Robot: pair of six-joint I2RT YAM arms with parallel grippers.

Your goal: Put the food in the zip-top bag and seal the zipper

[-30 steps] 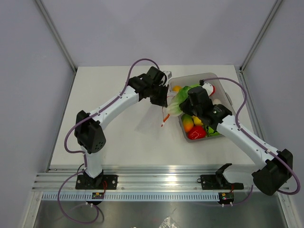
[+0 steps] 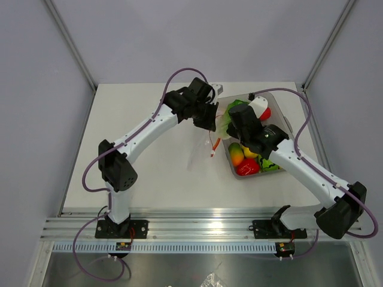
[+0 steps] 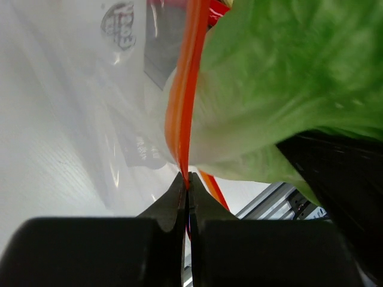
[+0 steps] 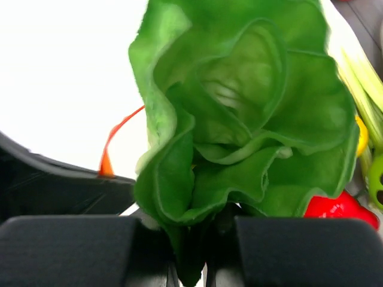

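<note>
A clear zip bag [image 3: 108, 119] with an orange zipper edge hangs from my left gripper, which is shut on that thin edge. The bag's orange zipper edge shows in the top view. My right gripper is shut on a leafy green lettuce [image 4: 239, 113] by its leaves. The pale end of the lettuce lies close against the orange edge in the left wrist view; whether it is inside the mouth, I cannot tell. From above, both grippers are close together, and the right arm hides part of the lettuce.
A grey basket [image 2: 263, 172] stands under and behind the right arm, holding a red pepper [image 2: 248, 167], a mango [image 2: 236, 154] and several other foods. To the left, the white table [image 2: 149, 179] is clear.
Compared with a second ago, the left gripper and bag edge have shifted slightly right and away from the front. The lettuce, still in the right gripper, is nearer the left gripper.
</note>
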